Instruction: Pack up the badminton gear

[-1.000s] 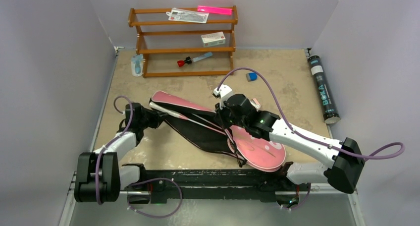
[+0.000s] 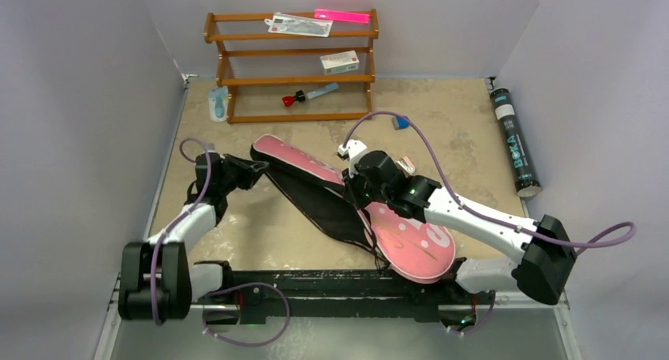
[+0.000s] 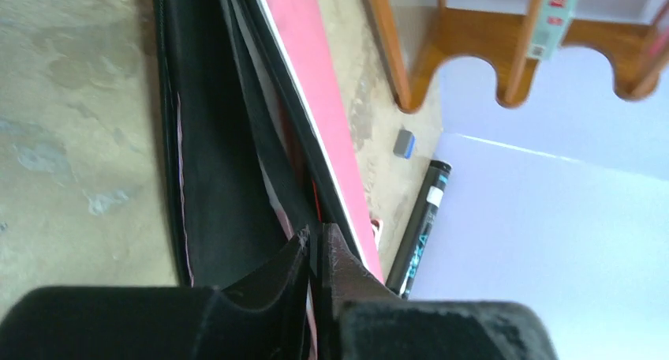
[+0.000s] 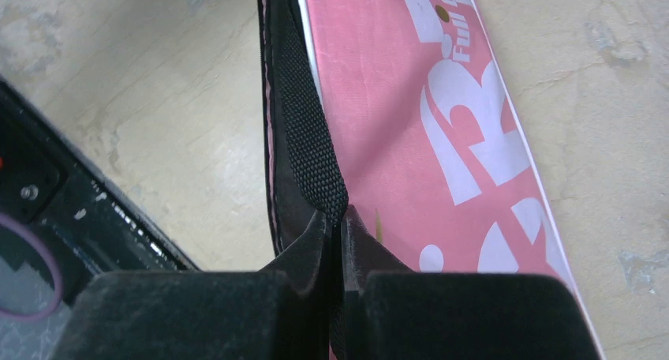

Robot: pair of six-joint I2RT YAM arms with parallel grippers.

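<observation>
The pink-and-black racket bag (image 2: 406, 245) lies diagonally across the table, its long narrow end (image 2: 292, 153) toward the left. In the left wrist view its black lining (image 3: 209, 178) and pink flap (image 3: 304, 52) show, with a thin slot between. My left gripper (image 2: 262, 167) is at the narrow end; its fingertips (image 3: 315, 238) are close together, and I cannot tell if anything is between them. My right gripper is shut on a black webbing strap (image 4: 312, 139) at the bag's middle, beside the pink printed panel (image 4: 410, 139).
A wooden rack (image 2: 300, 117) with small packages stands at the back. A black BOKA tube (image 2: 514, 143) lies along the right side, and a small blue block (image 2: 400, 122) is behind the bag. The left rear tabletop has a small blue-and-white packet on it.
My left gripper has risen and moved right and back; the bag's narrow end moved with it, and the white strip inside is now covered. The right gripper stayed nearly still.
</observation>
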